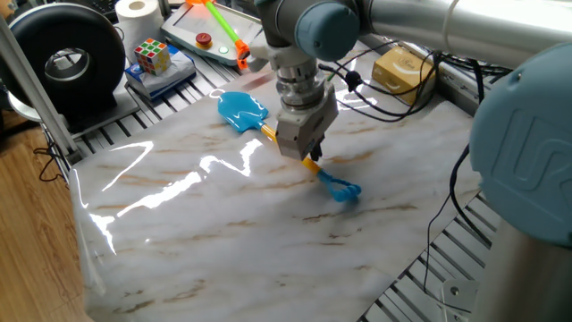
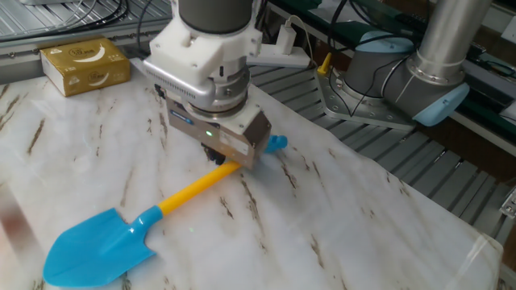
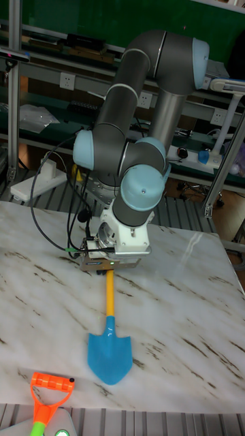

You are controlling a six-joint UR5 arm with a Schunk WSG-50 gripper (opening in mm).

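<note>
A toy shovel with a blue blade (image 1: 241, 111), a yellow shaft (image 2: 196, 189) and a blue handle (image 1: 340, 187) lies on the marble-patterned table. In exterior view 3 its blade (image 3: 110, 356) points toward the front edge. My gripper (image 1: 315, 154) is pointed down at the shaft, near the handle end. The gripper body covers part of the shaft and handle in exterior view 2. Only small dark bits of the fingers (image 2: 213, 155) show beside the shaft. Their spacing, and whether they touch the shovel, is hidden.
A yellow box (image 2: 85, 66) stands at the table's edge, with loose black cables (image 1: 393, 112) near it. An orange-and-green toy handle (image 3: 51, 392) lies off the edge by the blade. A puzzle cube (image 1: 152, 55) sits on a blue box. Much of the tabletop is bare.
</note>
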